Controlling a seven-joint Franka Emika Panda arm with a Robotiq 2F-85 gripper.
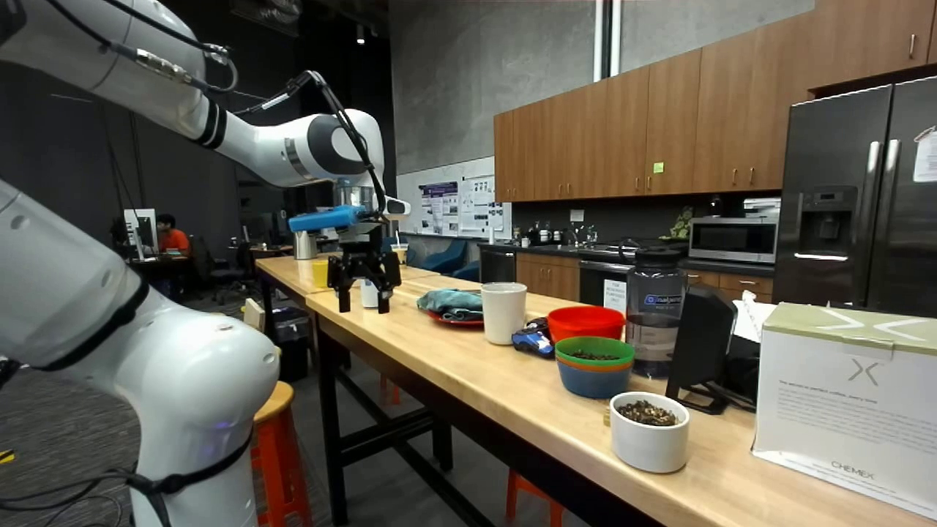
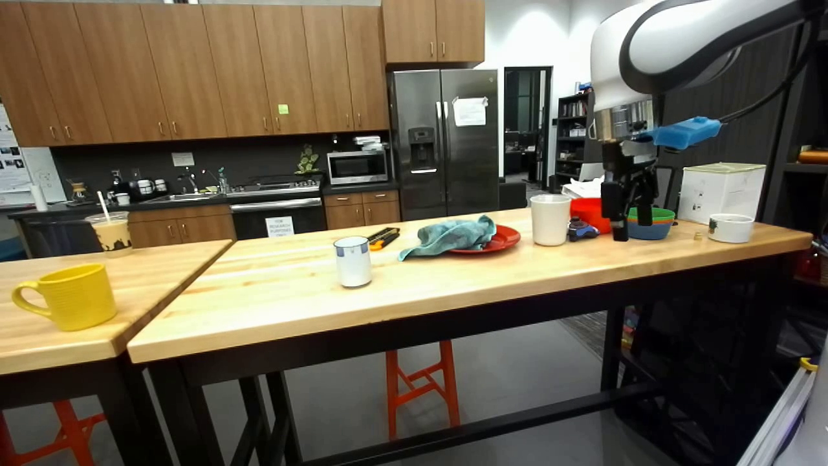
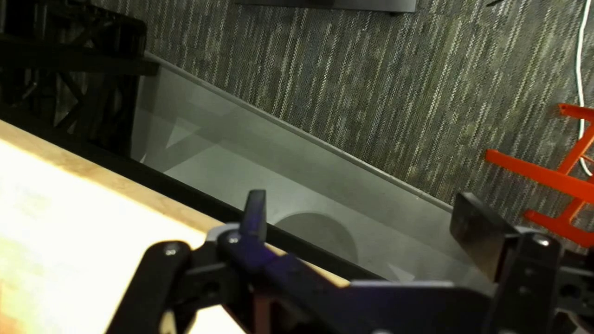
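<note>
My gripper stands open with nothing between its fingers. In the wrist view, the floor shows through the gap between the fingertips, and the wooden table edge lies under the left finger. A small white mug stands upright on the table; exterior view 1 shows it partly behind the gripper. A teal cloth lies on a red plate. Beside the plate is a tall white cup. In exterior view 2 the gripper overlaps the stacked bowls.
A red bowl, water bottle, small white bowl of dark bits and white box crowd one table end. A yellow mug sits on the adjoining table. The front strip of tabletop is largely clear.
</note>
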